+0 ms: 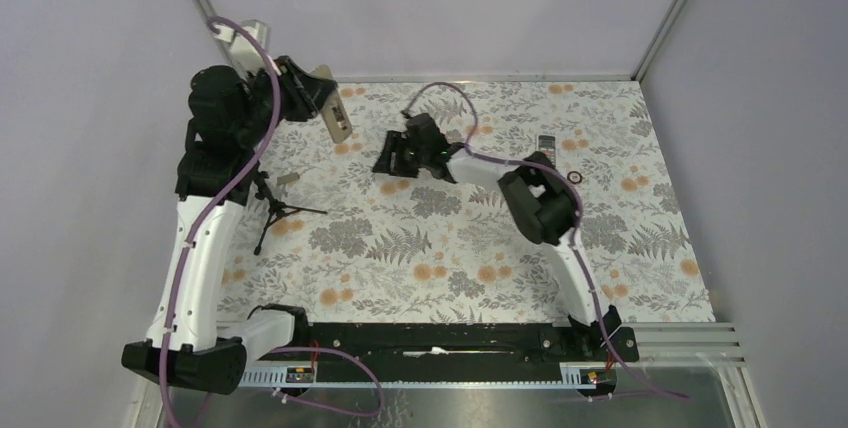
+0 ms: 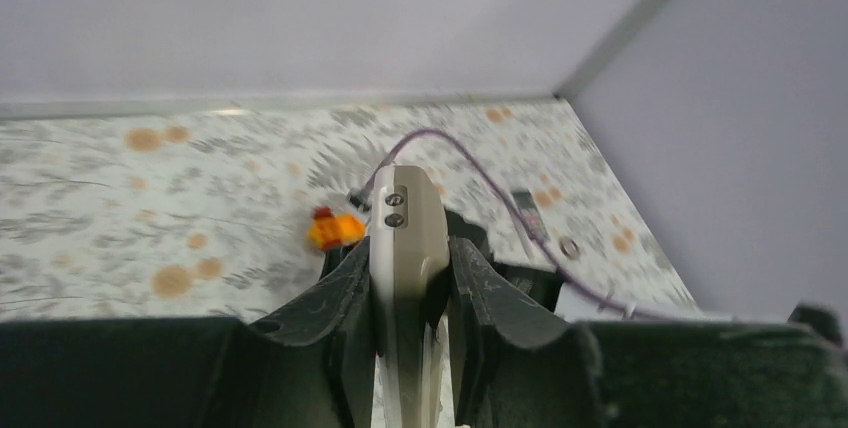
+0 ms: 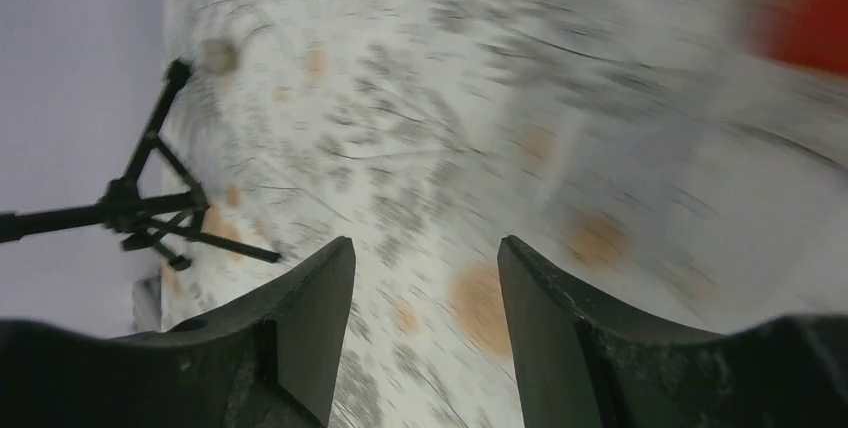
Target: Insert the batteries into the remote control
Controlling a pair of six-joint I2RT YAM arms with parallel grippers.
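Observation:
My left gripper [image 1: 318, 88] is raised at the upper left of the top view, shut on a pale remote control [image 1: 336, 118]. In the left wrist view the remote [image 2: 410, 218] stands upright between the fingers. My right gripper [image 1: 392, 156] is over the middle-left of the table, fingers apart with nothing seen between them; in the right wrist view the floral surface behind them is blurred. I cannot make out any batteries for certain.
A black tripod-like stand [image 1: 278, 210] stands at the left. An orange toy [image 2: 336, 231] is mostly hidden behind my right arm in the top view. A small dark rectangular item [image 1: 547, 145] and a ring [image 1: 575, 172] lie at the right. The front middle is clear.

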